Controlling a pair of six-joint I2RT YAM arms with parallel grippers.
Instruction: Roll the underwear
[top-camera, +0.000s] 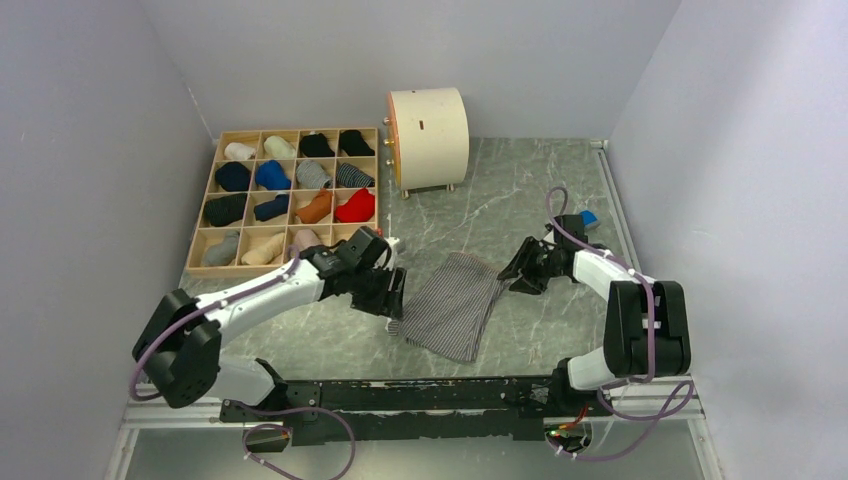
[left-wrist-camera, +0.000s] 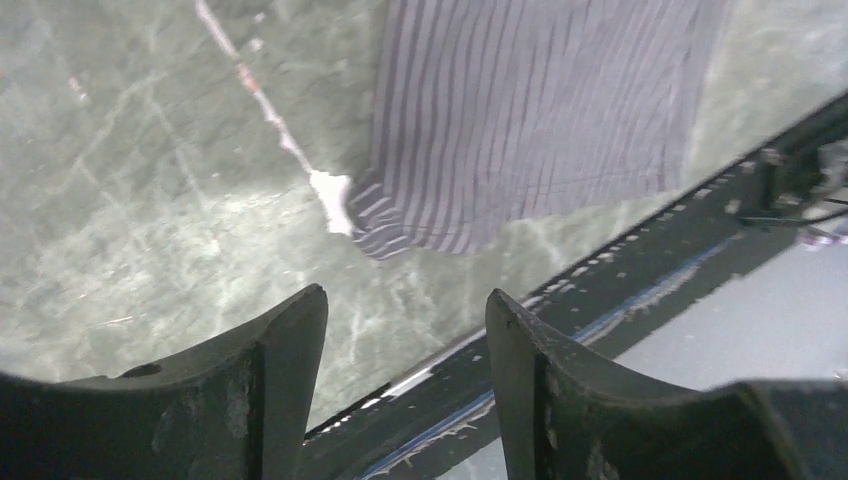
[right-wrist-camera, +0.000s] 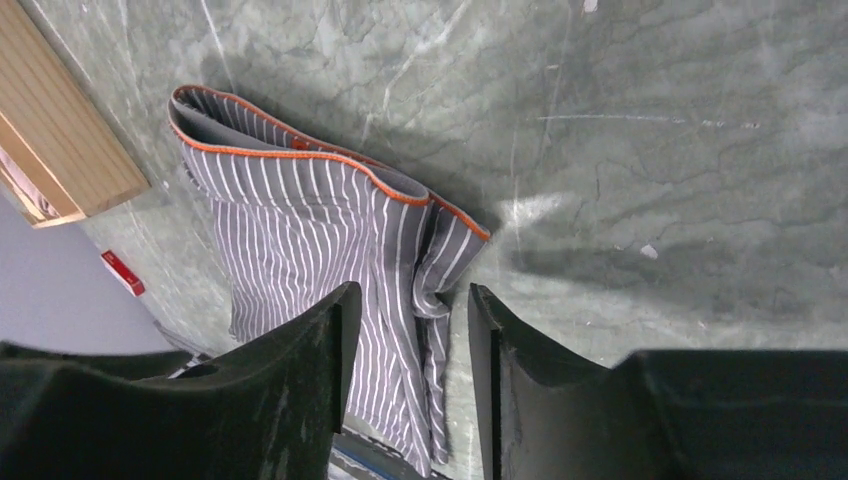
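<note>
Grey striped underwear (top-camera: 445, 305) with an orange waistband lies spread on the marble table between my grippers. In the left wrist view its near corner (left-wrist-camera: 440, 210) is bunched, and my left gripper hangs above and short of it, open, nothing between its fingers. My right gripper is open over the folded right edge of the underwear (right-wrist-camera: 290, 250), where the waistband makes a raised, loose fold. From above, the left gripper (top-camera: 385, 300) is at the cloth's left end and the right gripper (top-camera: 520, 275) at its upper right.
A wooden divided box (top-camera: 282, 227) of rolled garments fills the back left. A cream drum-shaped object (top-camera: 430, 135) stands at the back, a small blue item (top-camera: 590, 218) at the right. The table behind the underwear is otherwise clear; walls border both sides.
</note>
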